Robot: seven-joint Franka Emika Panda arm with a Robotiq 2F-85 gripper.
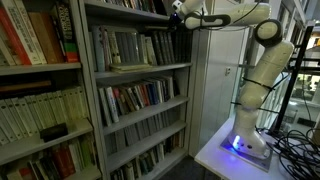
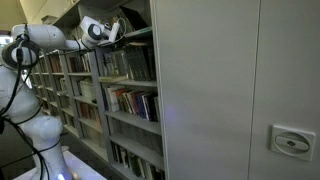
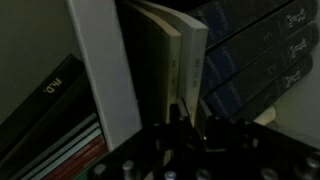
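Note:
My gripper is at the bottom of the dark wrist view, shut at the lower end of a pale book (image 3: 190,62). The exact contact between fingers and book is lost in shadow. Alongside it stands a cream-spined book (image 3: 167,75). In exterior view 1 the gripper (image 1: 177,13) is high up by the right end of the bookcase's upper shelves. Exterior view 2 also has the gripper (image 2: 119,30) up there, at the end of the raised arm.
Dark bound volumes (image 3: 258,55) stand right of the pale book; a light upright panel (image 3: 104,65) is on the left. Books fill the bookcase shelves (image 1: 140,118). The white table (image 1: 222,158) under the arm has bare room.

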